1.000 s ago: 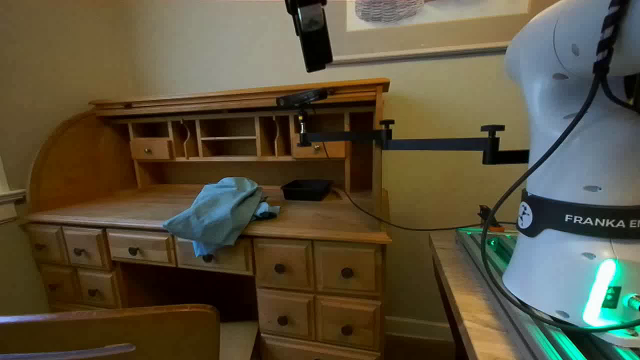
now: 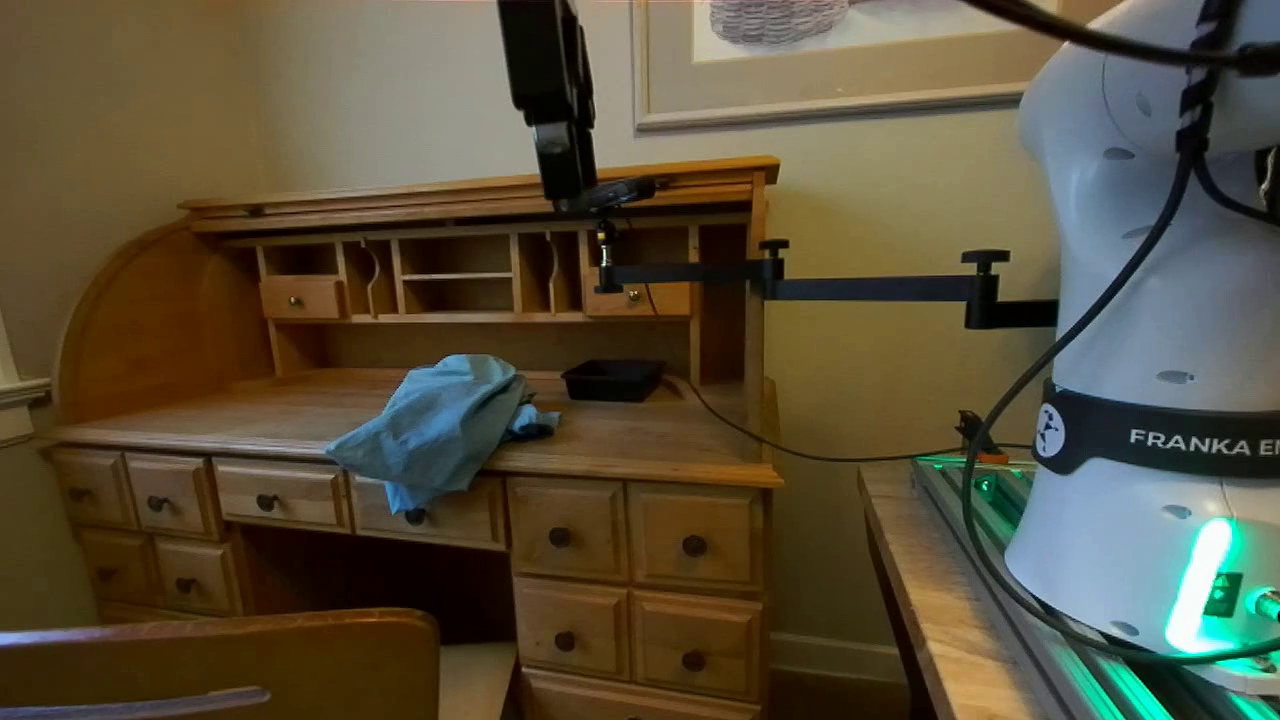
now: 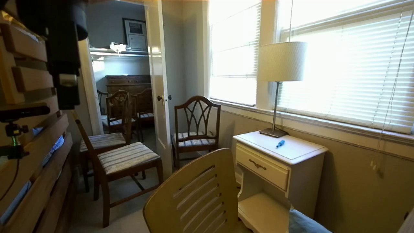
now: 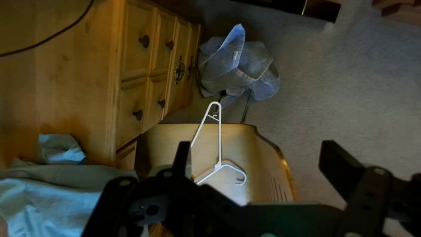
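Note:
My gripper stands open in the wrist view, its two dark fingers wide apart with nothing between them. In exterior view 1 the gripper (image 2: 566, 198) hangs high in front of the desk's top, pointing down. A light blue cloth (image 2: 438, 420) lies crumpled on the desk and drapes over its front edge, well below the gripper. Beneath the gripper in the wrist view, a white hanger (image 4: 219, 146) rests on the seat of a wooden chair (image 4: 240, 138). A grey-blue garment (image 4: 236, 67) lies heaped on the floor beyond the chair.
The roll-top desk (image 2: 648, 450) carries a black tray (image 2: 613, 380). A black camera arm (image 2: 876, 289) reaches across at the desk's right. The chair back (image 2: 216, 666) stands in front of the desk. A white side table (image 3: 279, 145) holds a lamp (image 3: 282, 62) and a blue marker (image 3: 280, 143).
My gripper has come down and to the left in exterior view 1. The cloth, tray and camera arm have stayed where they were.

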